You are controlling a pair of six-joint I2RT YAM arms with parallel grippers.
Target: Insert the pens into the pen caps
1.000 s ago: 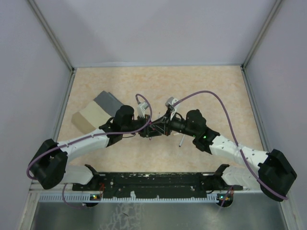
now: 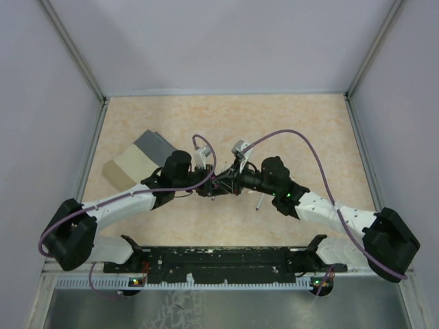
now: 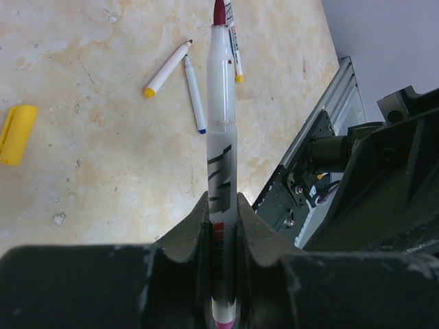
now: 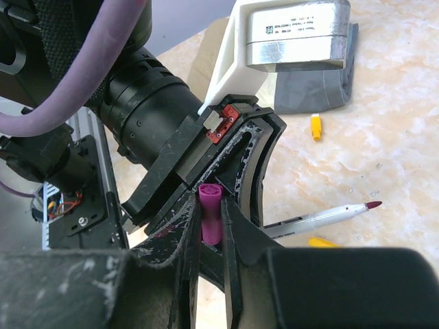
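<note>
In the left wrist view a white marker with a dark red tip stands upright between the fingers of my left gripper; whether they press on it is unclear. In the right wrist view my right gripper is shut on a magenta cap, with the left gripper's body just beyond it and a marker projecting sideways. From the top, both grippers meet at the middle, hiding their fingertips.
Loose pens and a yellow cap lie on the table. A grey and beige pouch lies at the left. The back of the table is clear.
In the top view both grippers have shifted very slightly to the left; little else differs.
</note>
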